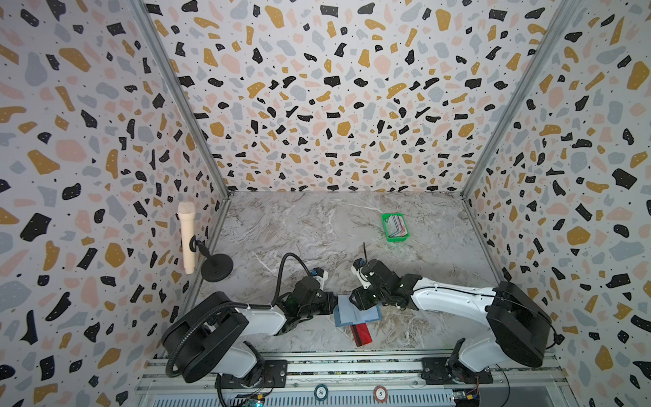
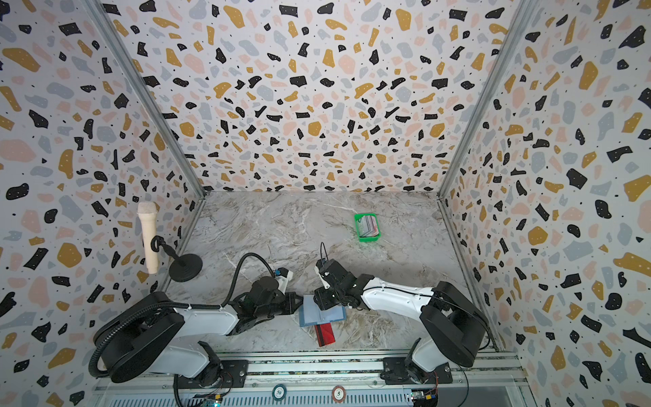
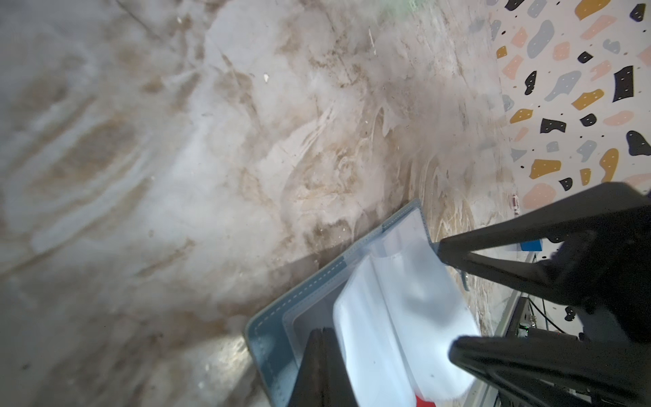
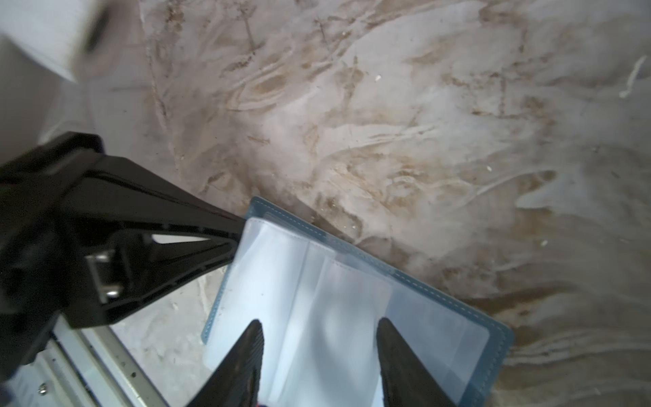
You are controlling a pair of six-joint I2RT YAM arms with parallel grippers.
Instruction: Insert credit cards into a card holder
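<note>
The card holder (image 1: 374,316) lies open at the table's front, a blue cover with clear sleeves. Pale, cloudy pages cover its left and middle parts; in the left wrist view one page edge (image 3: 349,305) curls up off the cover (image 3: 268,332). My left gripper is shut at the holder's left side, its tips against the edge; whether anything thin sits between them is hidden. Open and empty, my right gripper hangs over the pages. A red and black card (image 1: 361,334) protrudes from under the holder's near edge.
A green basket (image 1: 398,238) holding several cards stands at the back right. On the left there is a black round stand (image 1: 216,267) with a beige rod (image 1: 186,237). Between basket and arms the marble table is bare.
</note>
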